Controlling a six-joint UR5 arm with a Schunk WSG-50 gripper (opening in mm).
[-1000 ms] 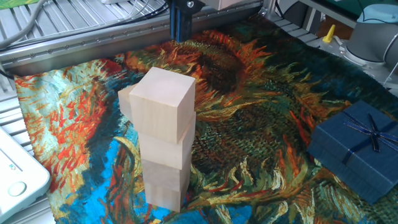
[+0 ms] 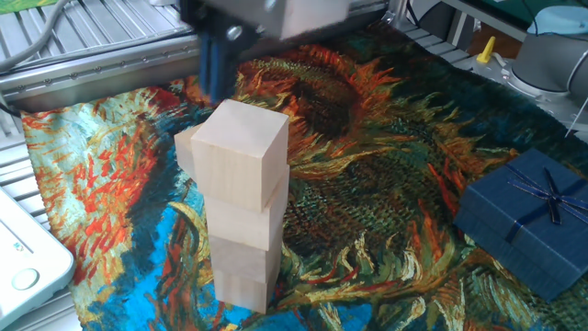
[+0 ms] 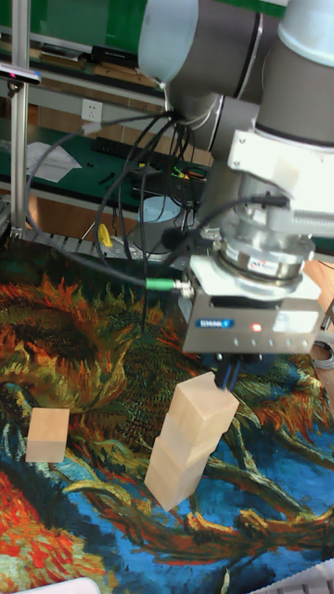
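A tower of several pale wooden blocks (image 2: 241,216) stands on the painted cloth, its blocks slightly offset from one another. The same tower (image 3: 183,450) appears left of centre in exterior view 2. A single wooden block (image 3: 47,433) rests on the cloth apart from it; in exterior view 2 this block (image 2: 185,152) is mostly hidden behind the tower. My gripper (image 2: 215,92) hangs point-down, beyond the tower's top in that view and blurred. Its dark fingers look close together with nothing visible between them. In exterior view 3 the gripper (image 3: 229,384) is close to the top block; contact cannot be judged.
A dark blue gift box (image 2: 528,221) with a ribbon sits on the right of the cloth. At the left edge lies a white device (image 2: 32,257). A metal rail (image 2: 119,74) borders the far side. Open cloth lies between tower and box.
Over the last second my gripper has moved left and lower in exterior view 2, closer to the tower's top. The blocks and the box have stayed put.
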